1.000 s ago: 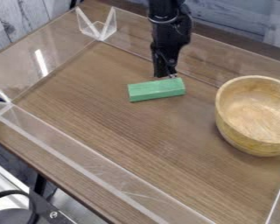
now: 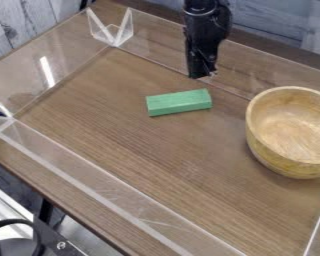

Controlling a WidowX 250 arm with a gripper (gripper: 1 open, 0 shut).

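Observation:
My black gripper (image 2: pixel 200 70) hangs over the wooden table at the upper middle, shut, with nothing visible between its fingers. A flat green rectangular block (image 2: pixel 178 102) lies on the table just in front of it and a little to the left, apart from it.
A large tan round bowl (image 2: pixel 286 140) stands at the right. A clear folded plastic piece (image 2: pixel 109 28) is at the back left. The table (image 2: pixel 136 180) is bare in front and to the left. Black cables lie at the lower left corner.
The gripper was lower and nearer, over the green block; it has moved back and up, away from the block. The block lies where it was.

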